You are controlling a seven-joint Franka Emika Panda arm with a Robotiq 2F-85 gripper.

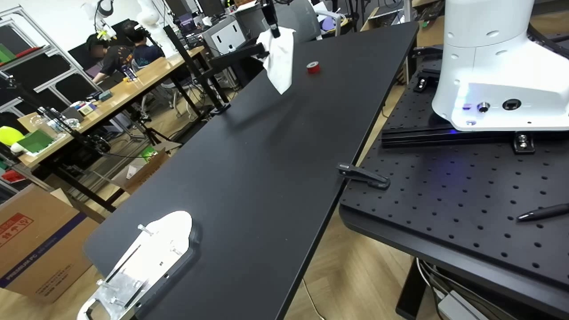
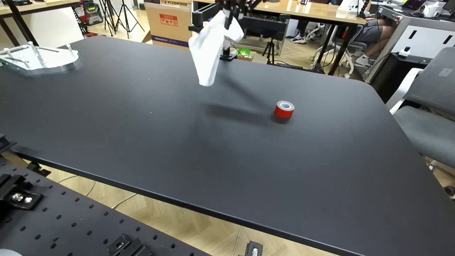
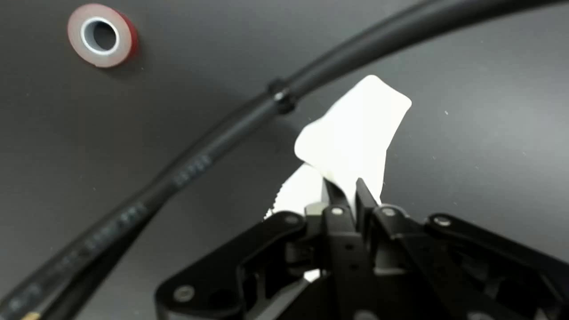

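Observation:
A white cloth or tissue (image 1: 280,61) hangs from my gripper (image 1: 275,35), clear of the black table. In exterior view 2 the same white sheet (image 2: 207,53) dangles in a folded strip, its lowest corner above the tabletop. The wrist view shows the gripper shut on it, with the white material spreading out past the fingertips on both sides. A red roll of tape (image 2: 284,109) rests on the table, apart from the sheet; the wrist view has that tape roll (image 3: 101,36) at upper left.
At the table's far end from the tape lies a white plate-like fixture with upright pegs (image 1: 154,256). A black clamp (image 1: 363,176) sits at the table edge beside the perforated base plate (image 1: 453,192). The middle of the tabletop (image 2: 170,128) is bare.

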